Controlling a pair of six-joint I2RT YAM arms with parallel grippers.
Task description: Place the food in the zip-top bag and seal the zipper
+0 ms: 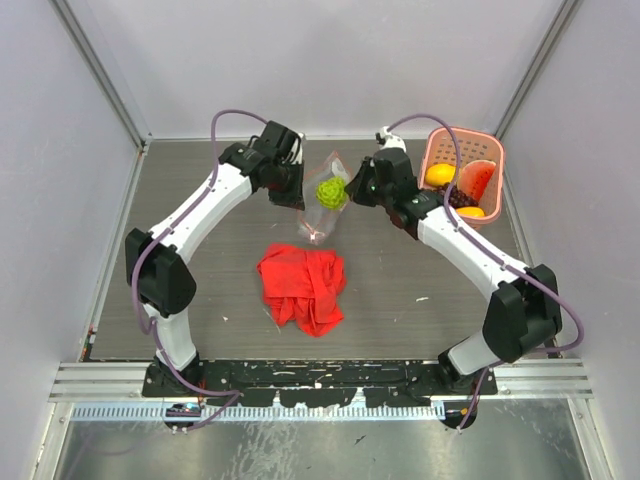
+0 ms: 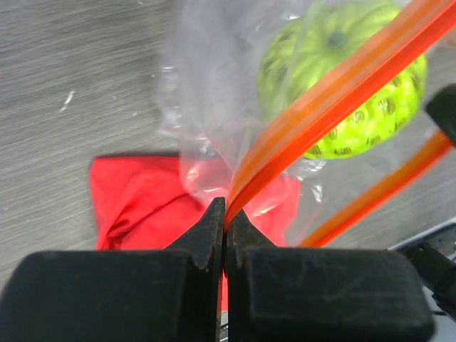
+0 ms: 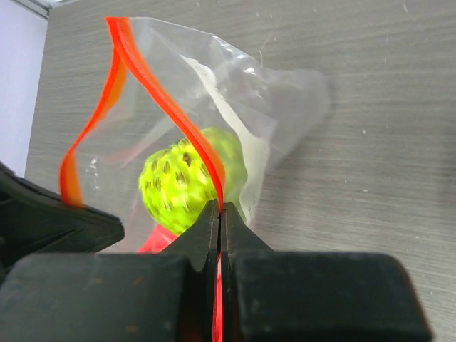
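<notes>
A clear zip bag with an orange zipper hangs between my grippers, a bumpy green fruit inside it. My left gripper is shut on the zipper rim at one side, and my right gripper is shut on the rim at the other side. In both wrist views the zipper strip runs up from the fingertips, and the mouth stands apart with the fruit visible behind it.
A red cloth lies crumpled below the bag. A pink basket of assorted fruit stands at the right back. The table is bare on the left and front right.
</notes>
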